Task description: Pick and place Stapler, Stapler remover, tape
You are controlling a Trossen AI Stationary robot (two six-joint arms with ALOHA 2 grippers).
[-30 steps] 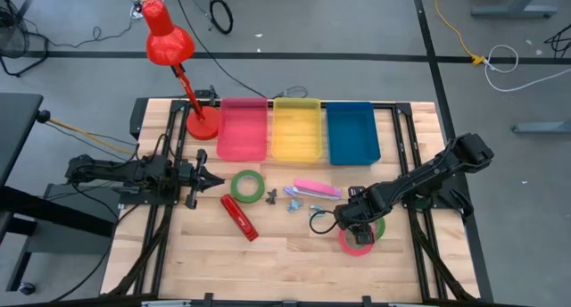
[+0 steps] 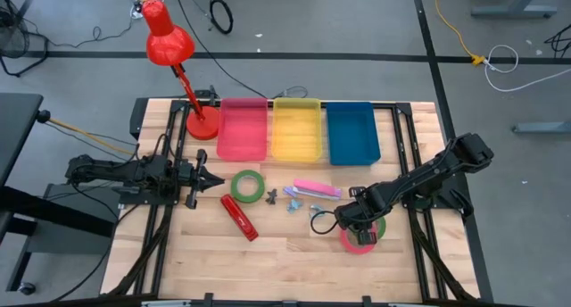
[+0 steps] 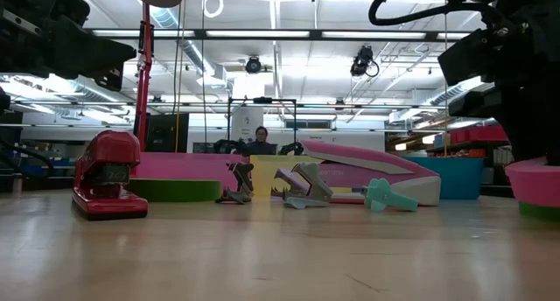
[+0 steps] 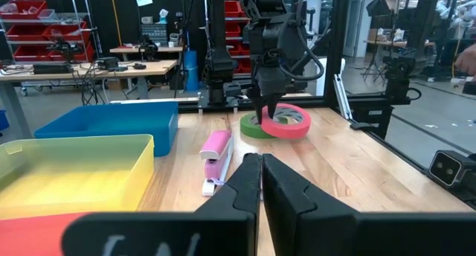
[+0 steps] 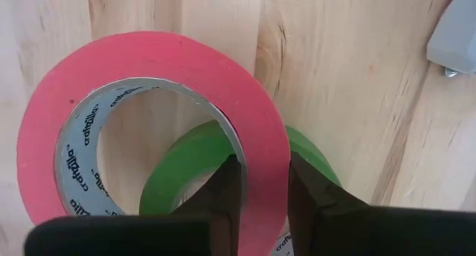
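In the right wrist view, a pink tape roll [image 5: 152, 51] has one side of its band between the fingers of my right gripper, which is shut on it. Partly covered beneath it lies a green tape roll [image 5: 316, 155]. A second green roll [image 2: 236, 190] rests left of centre. My left gripper is shut and empty, over the table's left side. The red stapler [image 2: 239, 217] lies near it; the pink stapler [image 2: 318, 187] is right of centre. Several stapler removers, one dark [image 3: 238, 183], one grey-purple [image 3: 304, 185], one teal [image 3: 387, 196], sit between the staplers.
Pink [image 2: 243, 128], yellow [image 2: 297, 128] and blue [image 2: 353, 133] bins line the back edge. A red lamp [image 2: 203, 123] stands left of them. The front middle of the table is bare wood. Black rails run along both sides.
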